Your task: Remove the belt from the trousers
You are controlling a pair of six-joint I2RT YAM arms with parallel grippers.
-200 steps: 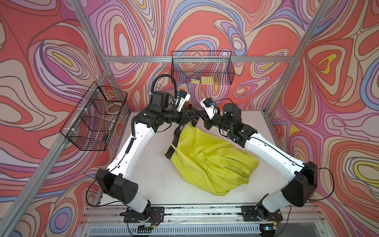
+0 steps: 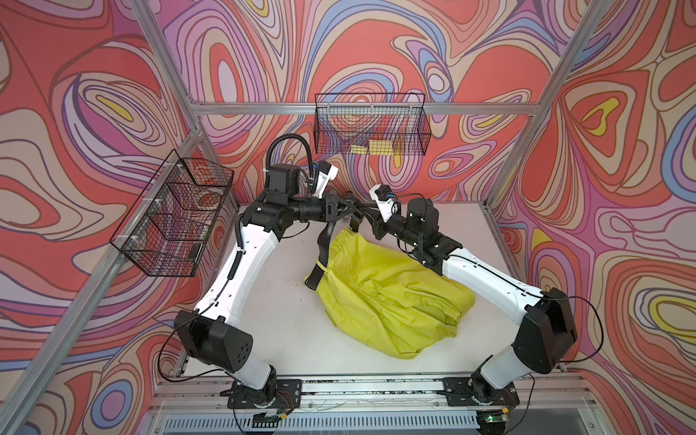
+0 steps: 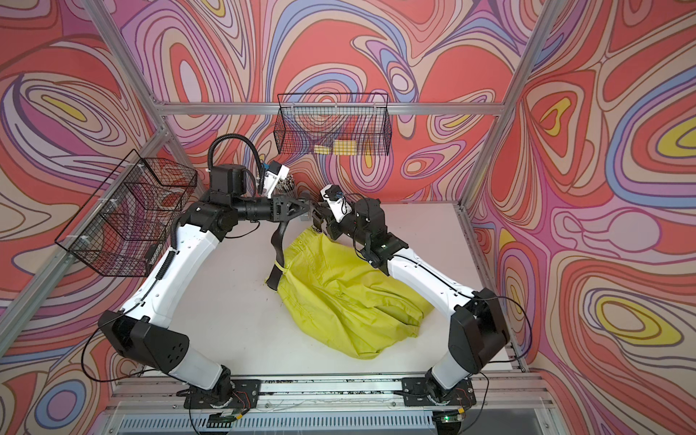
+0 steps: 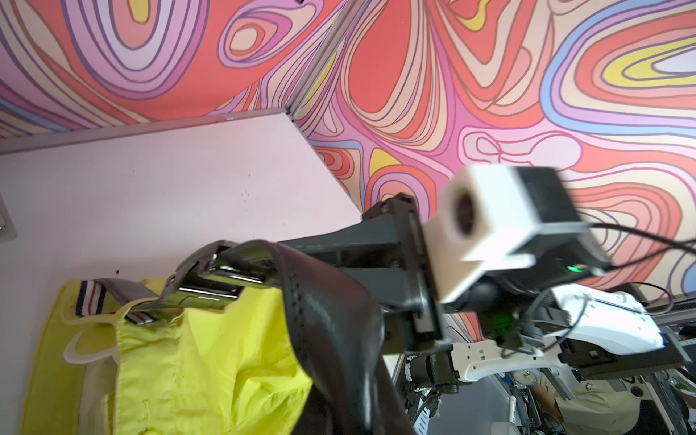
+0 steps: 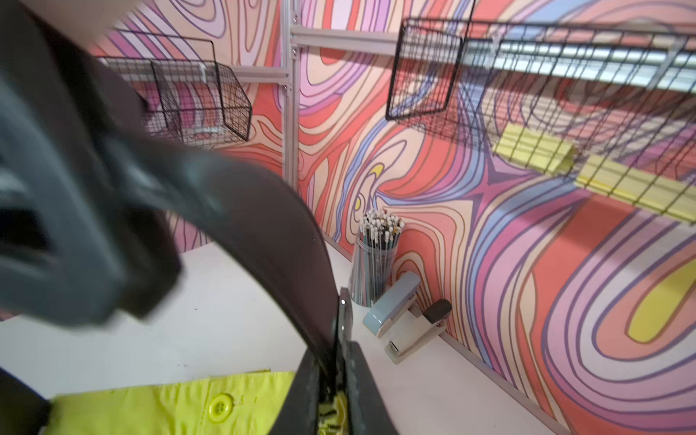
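Yellow trousers (image 2: 395,297) lie bunched on the white table. The dark belt (image 2: 322,252) threads a loop at the waistband's left side and rises to my left gripper (image 2: 346,205), which is shut on it. My right gripper (image 2: 368,212) is beside the left at about the same height, shut near the belt and buckle end. In the right wrist view the belt (image 5: 261,232) arches down to the right fingers; whether they grip it is unclear. The left wrist view shows leather close up and a striped strip (image 4: 90,297) at the waistband.
Bare table (image 2: 268,319) surrounds the trousers. A stapler (image 5: 395,308) and a container of sticks (image 5: 373,261) stand at the back, mostly hidden by the arms in the top views. Wire baskets (image 2: 373,130) hang on the back and left walls.
My left gripper has shifted slightly up and left with the belt. The right arm has lowered a little, and the hanging belt has shifted slightly.
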